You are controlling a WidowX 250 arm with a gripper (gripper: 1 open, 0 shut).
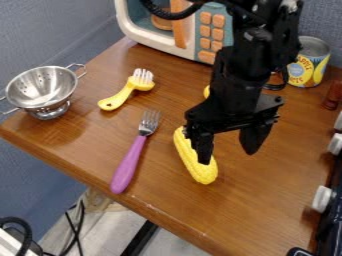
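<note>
My black gripper is open, hanging over a yellow corn cob that lies on the wooden table. One finger is by the upper part of the corn, the other off to its right above bare wood. To the left lie a purple fork and a yellow-handled brush.
A steel colander sits at the left edge. At the back are a toy microwave and a can, with a brown bottle at right. Dark objects with white knobs line the right edge. The front middle is clear.
</note>
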